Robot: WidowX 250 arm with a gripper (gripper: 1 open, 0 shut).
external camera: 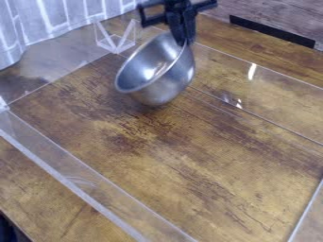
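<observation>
A steel bowl (151,76) is tilted in the upper middle of the camera view, its right rim raised. My black gripper (182,34) is at that raised rim, shut on it, with the bowl hanging from it. The fingertips are small and dark against the rim.
The wooden table (190,170) is bare across the front and right. Clear plastic edges run along the left and right sides. A clear plastic corner piece is behind the bowl at the back left, near a pale curtain (32,28).
</observation>
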